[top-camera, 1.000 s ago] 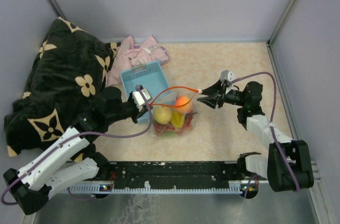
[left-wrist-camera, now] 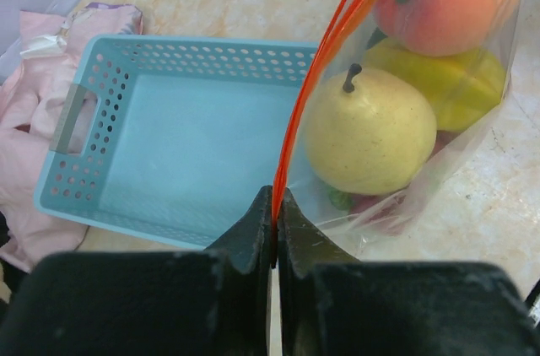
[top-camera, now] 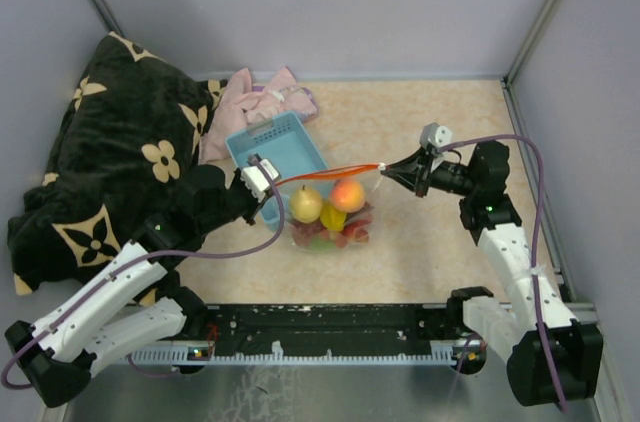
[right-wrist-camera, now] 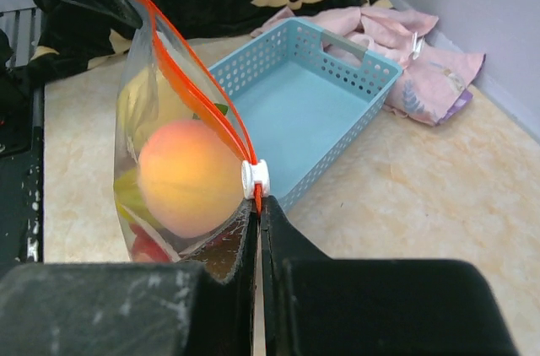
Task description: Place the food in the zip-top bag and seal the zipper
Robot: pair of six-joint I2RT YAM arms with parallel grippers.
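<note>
The clear zip bag (top-camera: 330, 232) holds a yellow pear-like fruit (left-wrist-camera: 363, 137), a peach-coloured fruit (right-wrist-camera: 186, 179), a yellow item (left-wrist-camera: 464, 86) and smaller pieces below. Its orange zipper edge (top-camera: 335, 172) is stretched taut between both grippers. My left gripper is shut on one end of that edge. My right gripper is shut on the other end, at the white slider (right-wrist-camera: 255, 177). The bag's mouth looks narrow, its two orange strips close together.
A blue perforated basket (top-camera: 250, 142) stands behind the bag. A pink cloth (top-camera: 230, 112) lies at the back left, beside a dark flowered cushion (top-camera: 100, 162). The table's right side (top-camera: 440, 112) is clear.
My right gripper has shut on the zipper end and moved outward to the right. The orange edge has gone from an open loop to nearly straight lines.
</note>
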